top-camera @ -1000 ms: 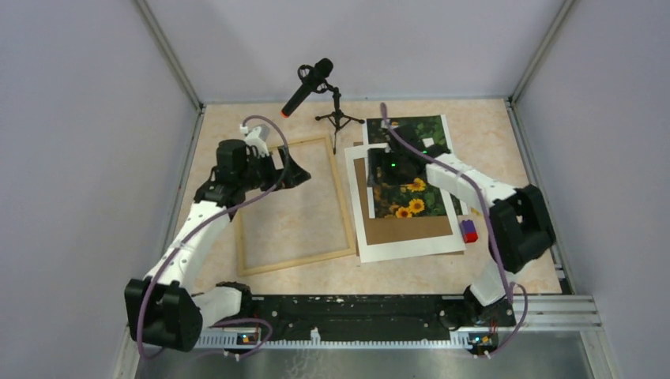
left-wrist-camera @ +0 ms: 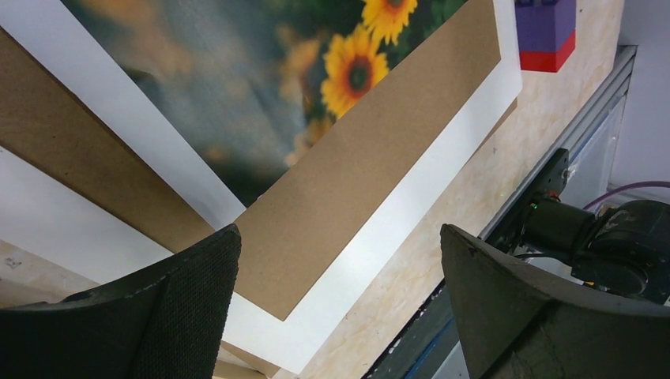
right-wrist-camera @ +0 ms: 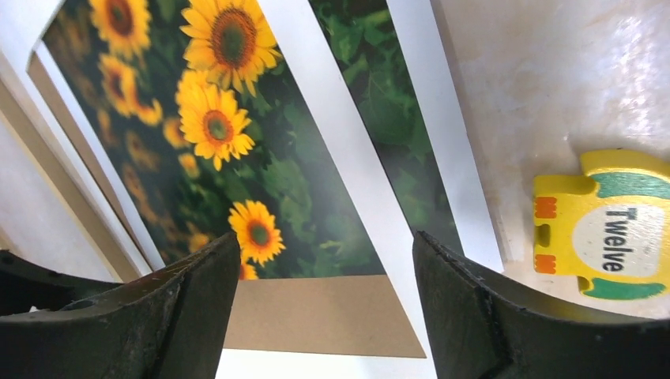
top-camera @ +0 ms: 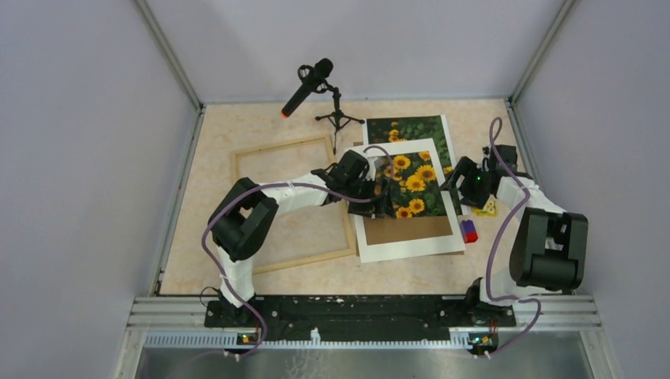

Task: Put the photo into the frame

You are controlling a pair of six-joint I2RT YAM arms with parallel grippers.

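Note:
A sunflower photo (top-camera: 414,185) lies under a white mat (top-camera: 407,251), its picture showing through the mat's window. Below the photo, a strip of brown backing (top-camera: 407,229) fills the lower part of the window; the photo reaches beyond the mat at the back. To the left lies the empty wooden frame (top-camera: 304,260). My left gripper (top-camera: 385,207) is over the mat's left side, open, nothing between its fingers. Over the mat's right edge, my right gripper (top-camera: 456,183) also stands open and empty; its fingers (right-wrist-camera: 170,316) appear in the right wrist view.
A purple-and-red block (top-camera: 468,231) sits right of the mat. The yellow "Twelve" piece (right-wrist-camera: 620,225) lies beside the photo's right edge. A black microphone on a tripod (top-camera: 337,110) stands at the back. Bare table shows in front of the mat.
My left gripper has swung right from above the wooden frame to the mat. The right arm withdrew right from over the photo to the mat's right edge. Mat and photo look unmoved.

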